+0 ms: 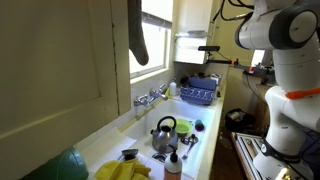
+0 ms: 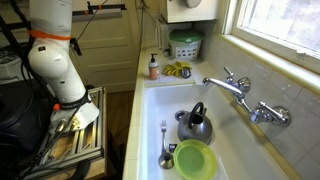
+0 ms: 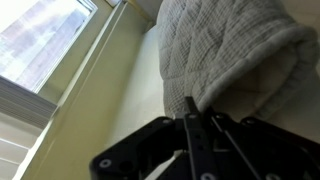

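Observation:
A grey quilted cloth (image 3: pixel 215 45) fills much of the wrist view, with one edge bunched between the fingertips of my gripper, which is shut on it. In exterior view 1 a dark hanging piece, which looks like the same cloth (image 1: pixel 138 35), dangles from the top edge of the picture beside the window. It is high above the sink and clear of the counter. Neither exterior view shows the gripper itself. The cloth hides whatever lies behind it in the wrist view.
A kettle (image 2: pixel 195 124) and a green bowl (image 2: pixel 194 159) sit in the white sink (image 2: pixel 146 107), beside a wall faucet (image 2: pixel 225 86). Near its far end are a yellow cloth (image 2: pixel 178 69) and a soap bottle (image 2: pixel 153 67). A cabinet door (image 1: pixel 50 70) stands at left.

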